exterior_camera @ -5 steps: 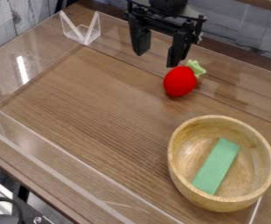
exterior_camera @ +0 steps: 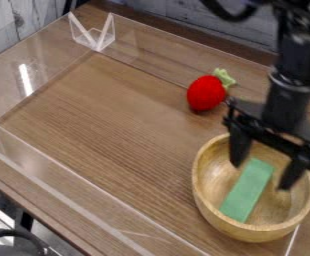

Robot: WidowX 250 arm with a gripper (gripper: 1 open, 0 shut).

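My gripper [exterior_camera: 245, 130], black and open, hangs at the right of the view over the back half of a yellow bowl [exterior_camera: 206, 188], its fingers pointing down. In the bowl lies a teal bar [exterior_camera: 246, 191], set diagonally, below and between the fingers. A red round object [exterior_camera: 206, 92] sits on the wooden table behind the bowl, to the left of the arm. A small green object [exterior_camera: 223, 76] lies just behind the red one, partly hidden.
The wooden table [exterior_camera: 84, 140] is clear across the left and middle. A clear plastic V-shaped piece [exterior_camera: 91, 30] stands at the back left near the table's edge.
My gripper has come down and toward the front right, from above the back of the table near the red object to over the yellow bowl.
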